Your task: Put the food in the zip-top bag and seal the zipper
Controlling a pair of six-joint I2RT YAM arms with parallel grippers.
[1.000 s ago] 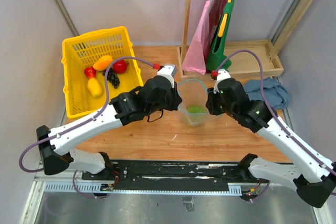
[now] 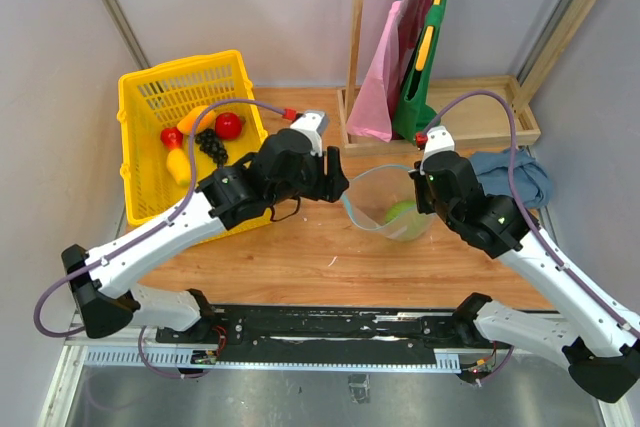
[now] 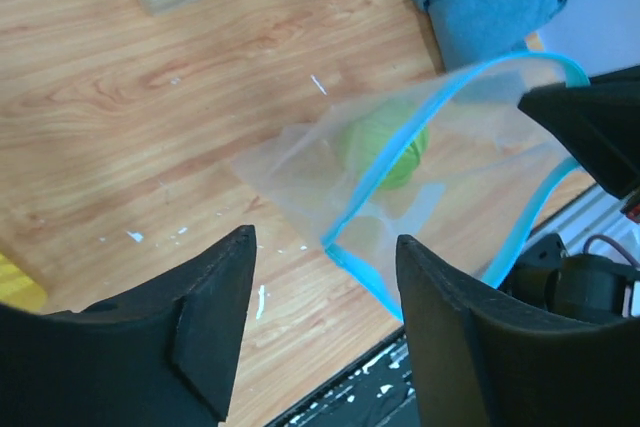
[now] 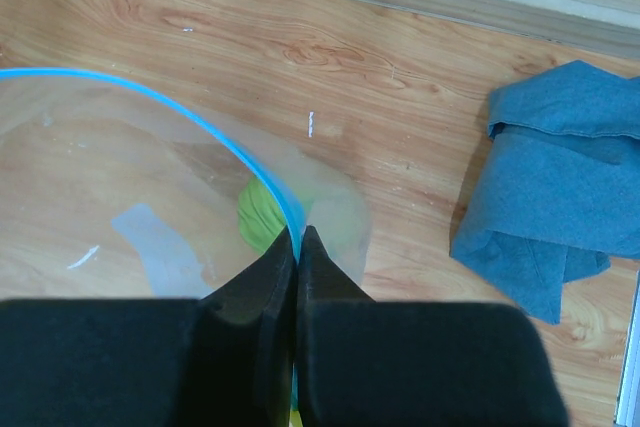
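The clear zip-top bag (image 2: 375, 197) lies open on the wooden table, its blue zipper (image 3: 400, 137) bowed wide, with a green food item (image 3: 390, 147) inside. My right gripper is shut on the bag's zipper edge, right of the opening in the top view. My left gripper is open at the bag's left side, the blue strip showing between and just beyond its fingertips; I see no grip on it.
The yellow basket (image 2: 140, 147) at left holds several food toys. A wooden tray (image 2: 480, 122) stands behind, with pink and green bags hanging. A blue cloth (image 4: 550, 177) lies at right. Bare table is in front.
My left gripper has opened and shifted slightly. The right gripper moved rightward with the bag's edge, widening the bag's opening.
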